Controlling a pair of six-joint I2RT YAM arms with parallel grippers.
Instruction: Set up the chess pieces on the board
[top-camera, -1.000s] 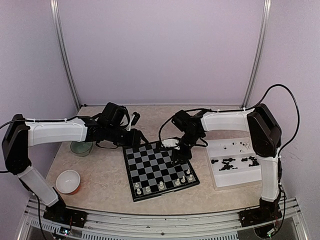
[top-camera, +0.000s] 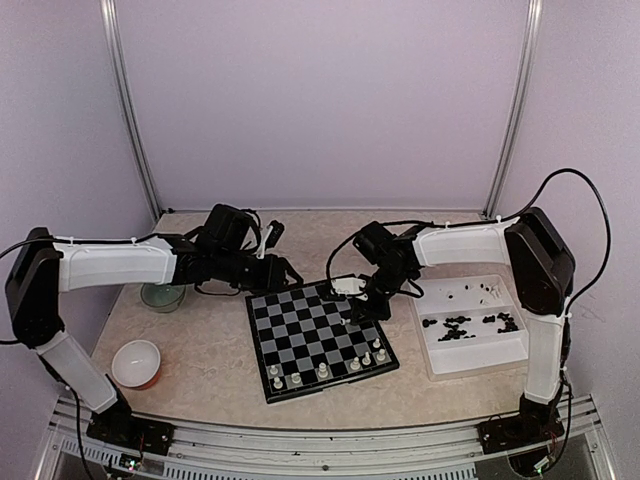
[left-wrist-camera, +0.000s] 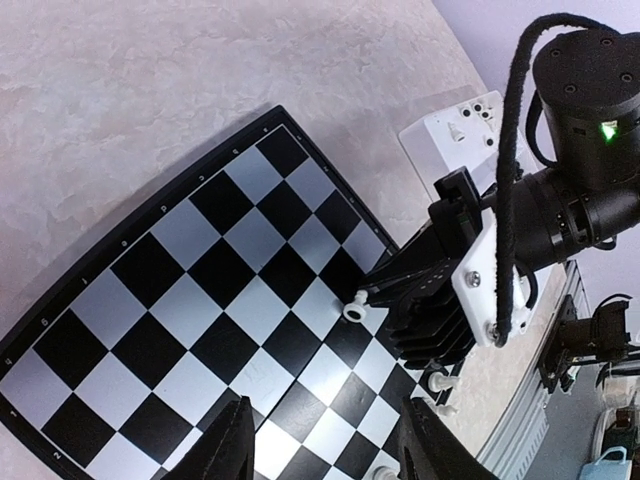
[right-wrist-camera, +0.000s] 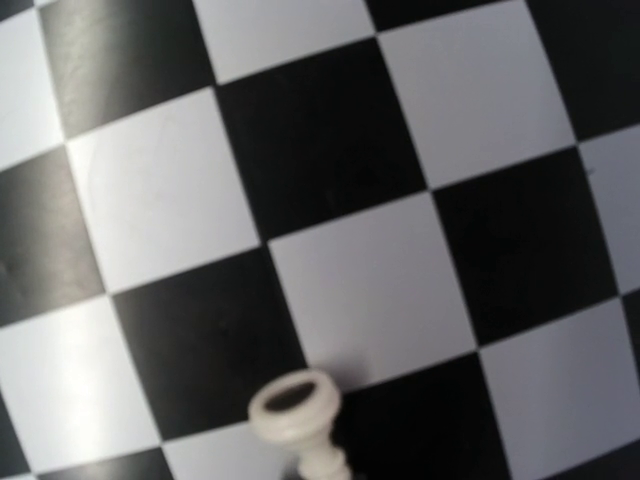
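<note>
The black-framed chess board (top-camera: 256, 350) lies mid-table, with several white pieces (top-camera: 322, 370) along its near edge and near right corner. Over its right half hangs my right gripper (top-camera: 358, 314), pointing down-left. At its fingertips in the left wrist view is a tipped white piece (left-wrist-camera: 355, 308), its hollow base facing out. The same hollow base (right-wrist-camera: 295, 405) shows low in the right wrist view, where no fingers appear; whether they grip it is unclear. My left gripper stands open and empty above the board's far left corner.
A white compartment tray (top-camera: 470, 362) at the right holds several dark pieces (top-camera: 455, 330) and a few light ones. At the left are a white bowl (top-camera: 136, 363) and a greenish bowl (top-camera: 162, 296). Most of the board's squares are bare.
My right gripper has shifted slightly right since a second ago, and the white piece now shows at its left side in the top view. The left arm is almost unmoved.
</note>
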